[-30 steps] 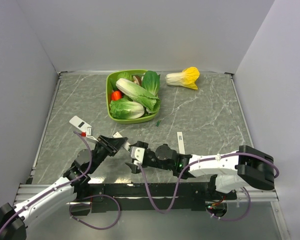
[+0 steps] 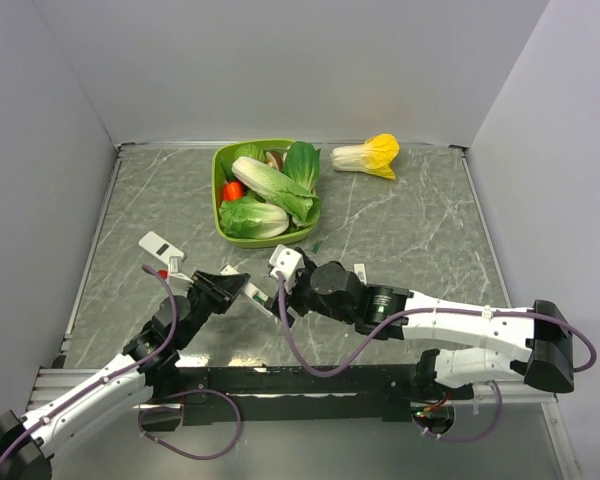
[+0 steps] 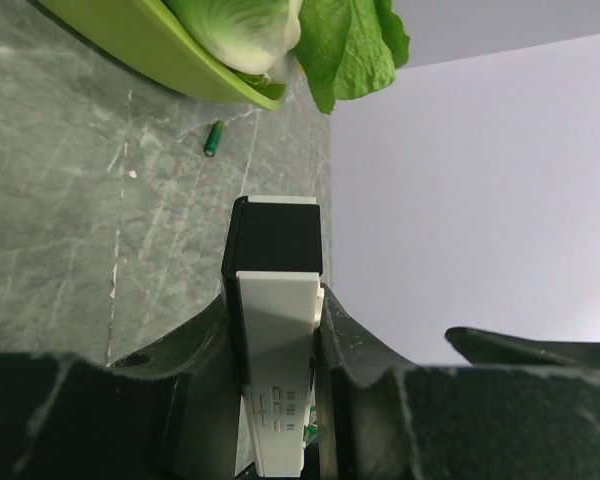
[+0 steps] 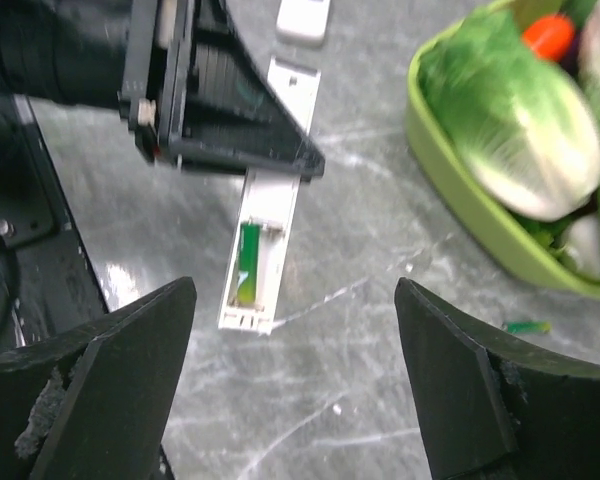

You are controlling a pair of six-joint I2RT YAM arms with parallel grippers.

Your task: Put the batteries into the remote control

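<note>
My left gripper (image 2: 242, 283) is shut around the middle of the white remote control (image 4: 269, 200), which is held above the table. In the right wrist view its battery bay faces up, with one green battery (image 4: 248, 262) lying along the left side of the bay and the other side bare. A second green battery lies on the table by the basket, also seen in the left wrist view as a green battery (image 3: 213, 138). My right gripper hangs beyond the remote's open end, its fingers apart with nothing between them.
A green basket (image 2: 221, 213) of vegetables stands behind the grippers. A white device (image 2: 161, 247) lies at the left, a white strip (image 2: 360, 272) behind the right arm, and a yellow-and-white vegetable (image 2: 368, 157) at the back. Clear table lies right of the basket.
My right gripper has drawn back from the remote's end, to the right, baring the remote's battery bay in the top view. The left arm has kept nearly the same place with the remote.
</note>
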